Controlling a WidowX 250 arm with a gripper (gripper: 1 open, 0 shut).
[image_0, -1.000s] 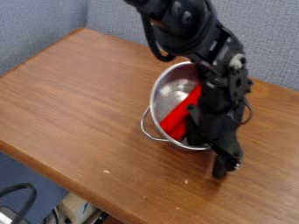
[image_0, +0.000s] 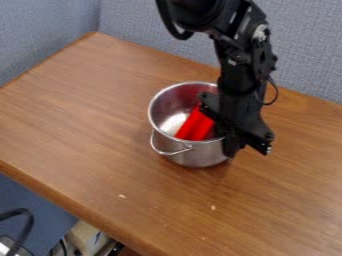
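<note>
A steel pot (image_0: 170, 113) with a wire handle stands upright on the wooden table (image_0: 80, 130), a red object (image_0: 195, 124) lying inside it. My black gripper (image_0: 245, 142) is at the pot's right rim, low on its outer side, and partly covers the pot. Its fingertips appear close together; whether anything thin is between them is hard to see.
Grey padded walls (image_0: 40, 55) bound the table at the back and left. Cables (image_0: 16, 222) lie off the near left edge. The table is clear to the left and at the front right.
My gripper has risen and moved back from the front right of the pot. The pot, earlier tilted, now sits more level.
</note>
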